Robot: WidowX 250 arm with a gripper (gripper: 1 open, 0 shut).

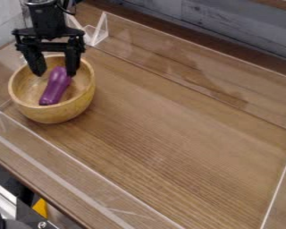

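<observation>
A round tan bowl (69, 106) sits on the wooden surface at the left, with a purple elongated object (54, 87) lying inside it, tilted diagonally. Above the bowl hangs my black gripper (53, 61), its fingers apart and pointing down over the back part of the bowl, above the purple object's upper end. Nothing shows held between the fingers.
The wooden surface (181, 134) to the right of the bowl is empty and wide. A clear plastic-like piece stands at the back beside the gripper. Dark cables and a small yellow item lie off the lower left edge.
</observation>
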